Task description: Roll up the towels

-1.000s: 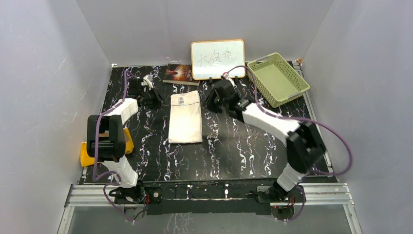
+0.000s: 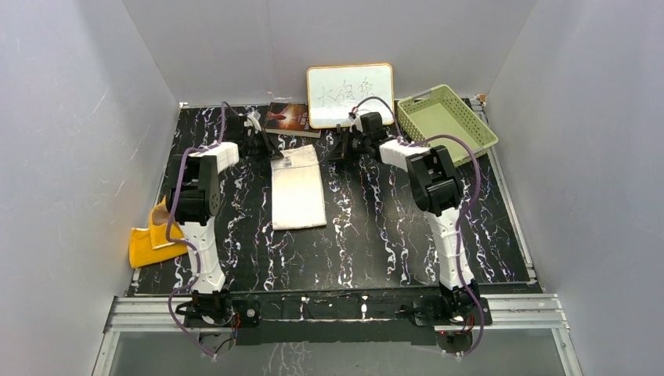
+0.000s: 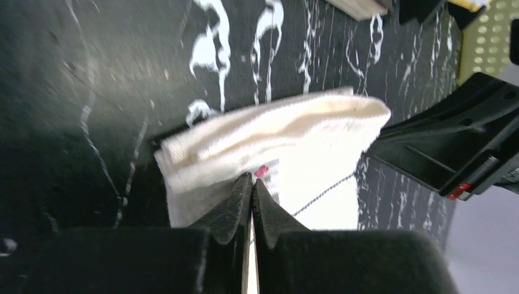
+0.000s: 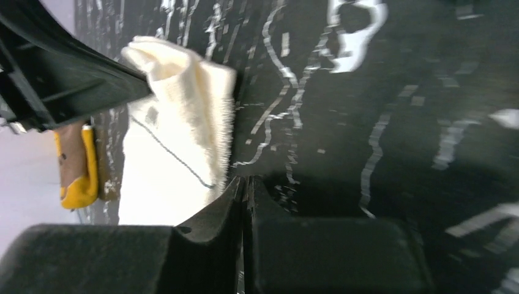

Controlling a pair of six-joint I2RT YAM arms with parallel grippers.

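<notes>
A white towel (image 2: 297,196), folded into an upright rectangle, lies left of the table's middle with a dark line across its far part. Its far edge (image 3: 275,125) is bent up in a loose ridge in the left wrist view. At the towel's far left corner is my left gripper (image 2: 277,154), shut, its tips (image 3: 253,180) together over the cloth; no cloth shows between them. My right gripper (image 2: 337,155) is shut too, just right of the towel's far right corner, with nothing between its tips. A folded yellow cloth (image 2: 153,244) lies by the left edge, partly behind the left arm.
A book (image 2: 288,117) and a whiteboard (image 2: 350,95) sit behind the towel. At the back right stands an empty green basket (image 2: 448,125). The table (image 2: 368,243) is clear in front and to the right.
The left gripper has come right onto the towel's far left corner. The right gripper went a little toward the back of the table. The towel's far edge has buckled slightly.
</notes>
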